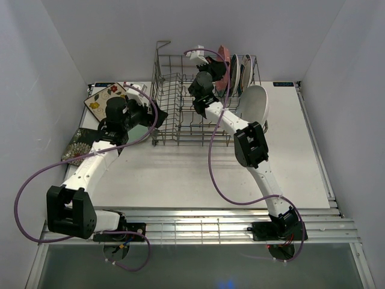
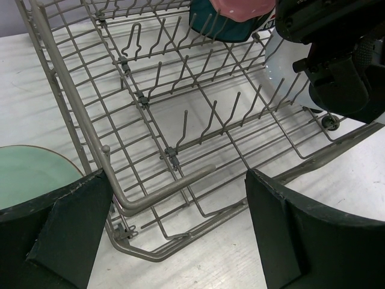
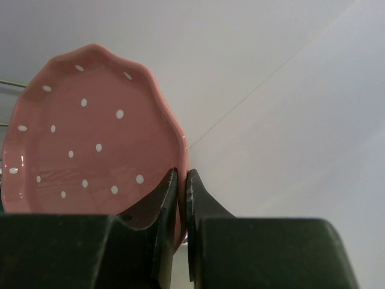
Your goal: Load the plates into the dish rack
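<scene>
At the back of the wire dish rack (image 1: 157, 84), my right gripper is shut on the rim of a pink polka-dotted plate (image 3: 90, 144), held upright beside several standing plates (image 1: 236, 72). A white plate (image 1: 255, 105) leans at the rack's right front. My left gripper is open with nothing between its fingers, over the rack's left front corner. A mint plate (image 2: 33, 174) lies flat outside the rack on the left, partly under the left arm.
A floral square plate (image 1: 99, 102) and a dark patterned plate (image 1: 77, 144) lie at the far left. The rack's left and middle slots are empty. Counter in front and right of the rack is clear, with walls on both sides.
</scene>
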